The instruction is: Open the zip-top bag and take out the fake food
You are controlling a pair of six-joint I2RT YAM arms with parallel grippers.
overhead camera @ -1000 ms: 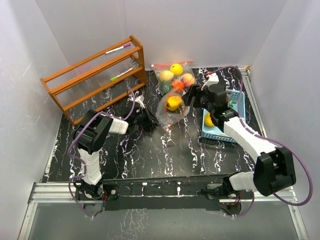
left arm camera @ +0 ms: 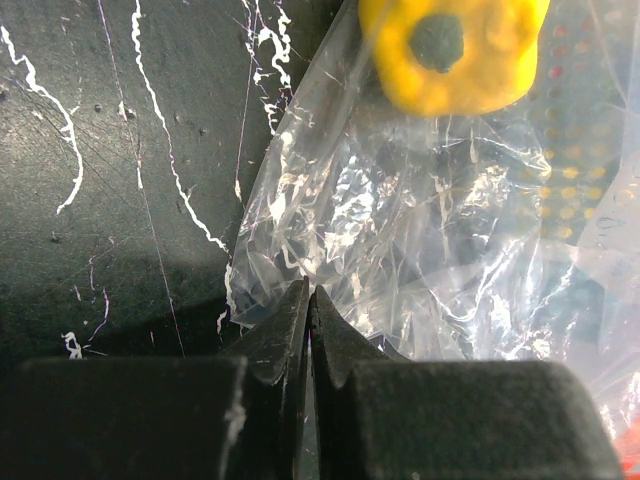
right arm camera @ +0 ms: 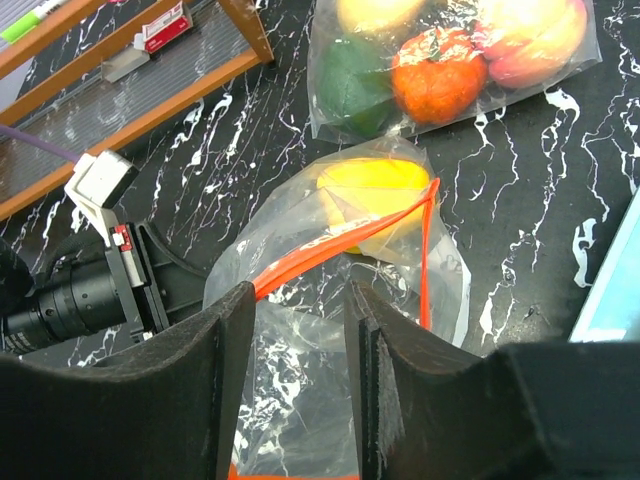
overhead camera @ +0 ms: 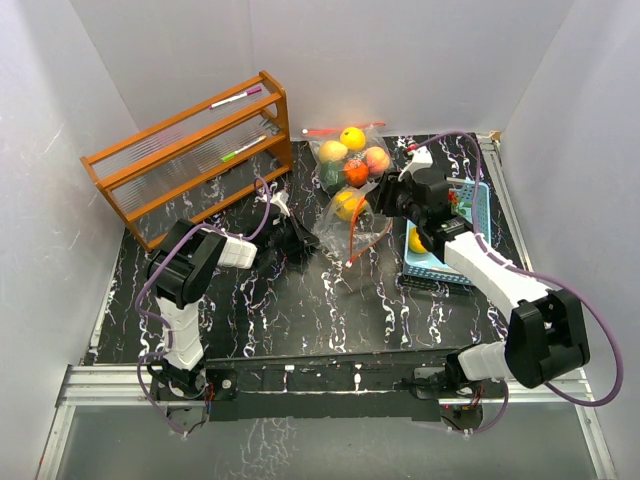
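Note:
A clear zip bag with an orange zip strip (right arm camera: 300, 262) lies in mid-table, one yellow fake fruit (right arm camera: 370, 190) inside. At the bag's left edge, in the left wrist view, my left gripper is shut, pointing down at the thin plastic; whether any is pinched cannot be made out. Over the bag hangs my right gripper, part open, its fingers apart; no plastic clearly shows held between them. Behind lies a second bag (overhead camera: 350, 160) of several fruits.
A blue basket (overhead camera: 470, 270) with food in it stands at the right, partly under my right arm. A wooden rack (overhead camera: 185, 150) stands back left. The table's front is clear.
My right gripper has shifted slightly, and the front bag's orange strip has changed shape, now standing out toward the lower right. The left arm is unmoved.

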